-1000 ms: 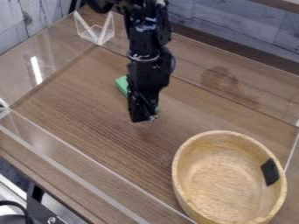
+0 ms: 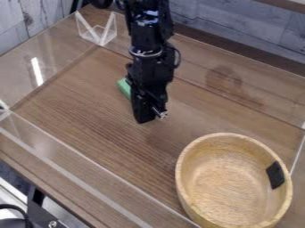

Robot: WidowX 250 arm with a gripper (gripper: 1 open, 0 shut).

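Observation:
My black gripper (image 2: 148,113) reaches down from the top centre to just above the middle of the wooden table. A green object (image 2: 124,87) lies directly behind it, partly hidden by the arm. The fingers are dark and small in the view; I see nothing held between them, and they look shut.
A large beige round container (image 2: 234,212) with a black patch on its rim fills the lower right. A small clear plastic object (image 2: 95,28) stands at the back left. The table (image 2: 84,125) is clear to the left and right of the gripper.
The gripper has shifted very slightly, and less of the green object shows behind it. The container and table look unchanged.

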